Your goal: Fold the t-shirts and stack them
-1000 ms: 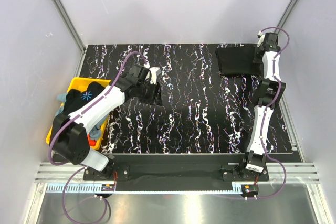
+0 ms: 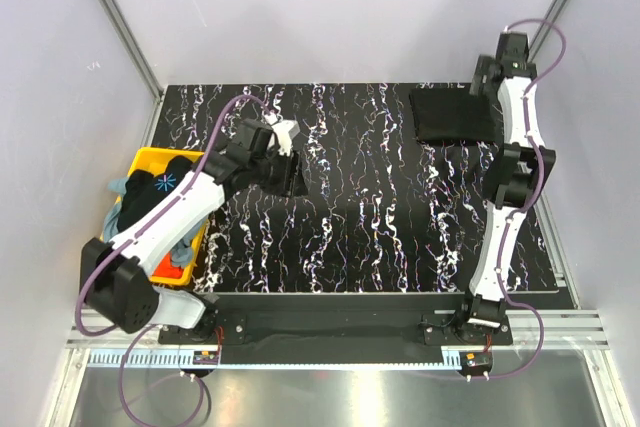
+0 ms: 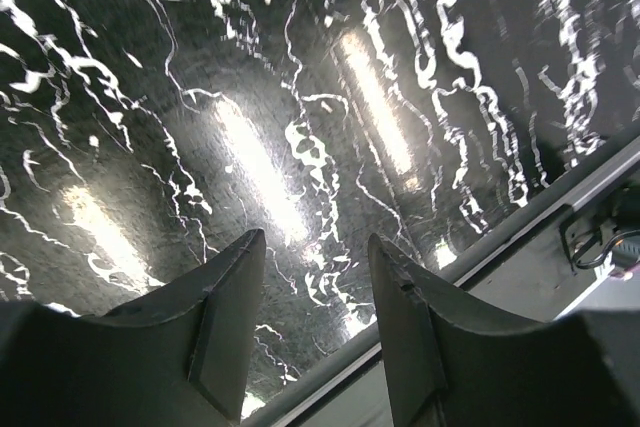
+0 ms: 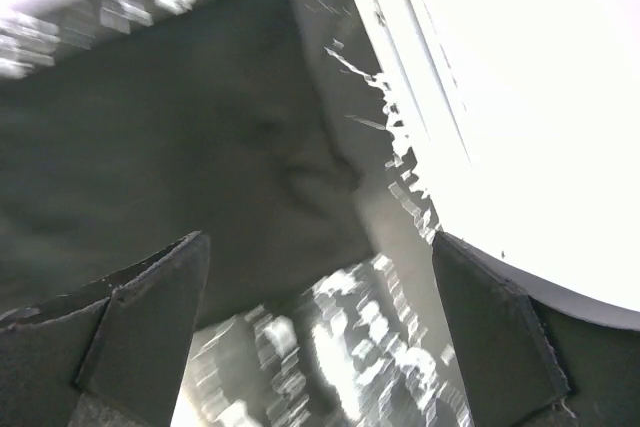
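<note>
A black shirt (image 2: pixel 452 115), folded into a flat rectangle, lies at the back right of the table. In the right wrist view the same dark shirt (image 4: pixel 190 137) fills the left side, blurred. My right gripper (image 2: pixel 488 75) is over the shirt's right end; its fingers (image 4: pixel 150 337) stand wide apart with no cloth between them. Over bare tabletop at centre left hangs my left gripper (image 2: pixel 292 185), open and empty, its fingers (image 3: pixel 235 317) apart. Several crumpled garments, including a dark one (image 2: pixel 150 197), are heaped in the yellow bin (image 2: pixel 158 159) at the left.
White walls (image 2: pixel 300 17) close in the table at the back and sides, the right one close beside the right gripper. The marbled tabletop (image 2: pixel 345 217) is bare across the middle and front. My left arm reaches across the yellow bin.
The right gripper has risen off the shirt's right edge. The shirt stays flat, nearly in place. The left gripper has shifted slightly.
</note>
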